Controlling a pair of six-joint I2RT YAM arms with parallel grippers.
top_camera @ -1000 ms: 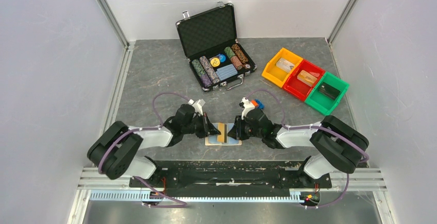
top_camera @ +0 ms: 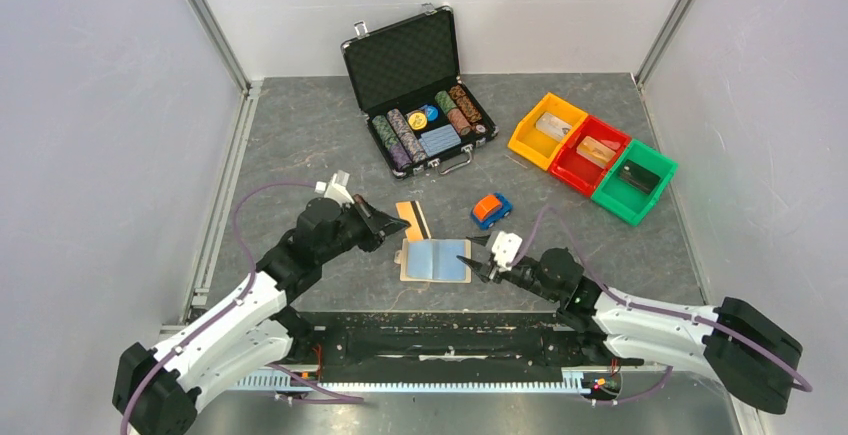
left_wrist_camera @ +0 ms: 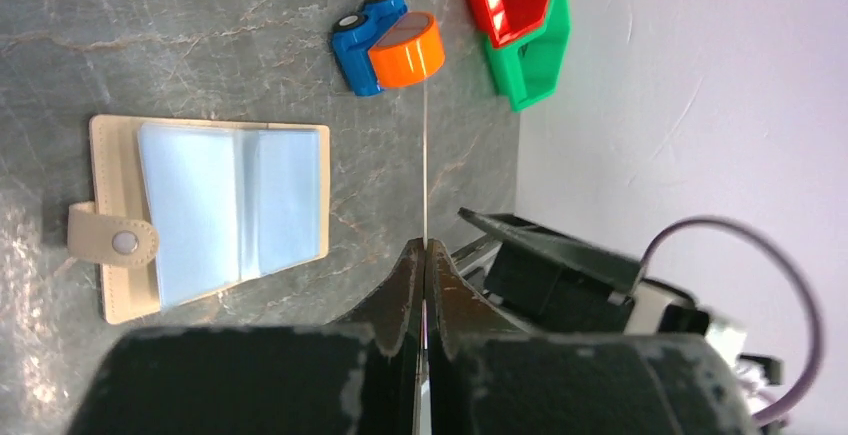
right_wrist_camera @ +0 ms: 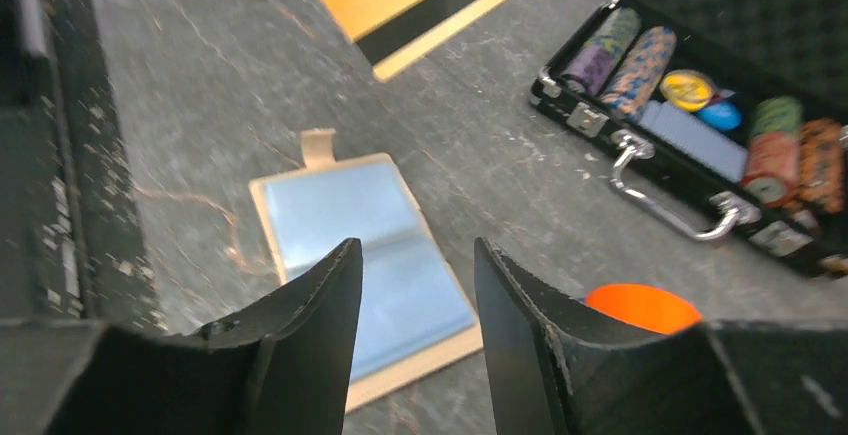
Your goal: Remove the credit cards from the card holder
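My left gripper (top_camera: 407, 225) is shut on a yellow card (top_camera: 413, 221) with a black stripe. Edge-on in the left wrist view, the card (left_wrist_camera: 425, 170) shows as a thin line rising from the fingertips. In the right wrist view the card (right_wrist_camera: 420, 10) is held clear above the table. The open card holder (top_camera: 437, 261), beige with light blue pockets, lies flat below, its snap strap (left_wrist_camera: 112, 235) toward the left. No card shows in its pockets. Just right of the holder, my right gripper stands open with nothing between its fingers.
A blue and orange toy car (top_camera: 490, 210) stands behind the right gripper. At the back lies an open black case (top_camera: 415, 90) of chips. Yellow, red and green bins (top_camera: 640, 180) stand at the right. Left of the case the table is clear.
My left gripper has drawn the yellow card away from the holder, up and toward the back left. The right gripper has backed off to the right and opened, uncovering the toy car.
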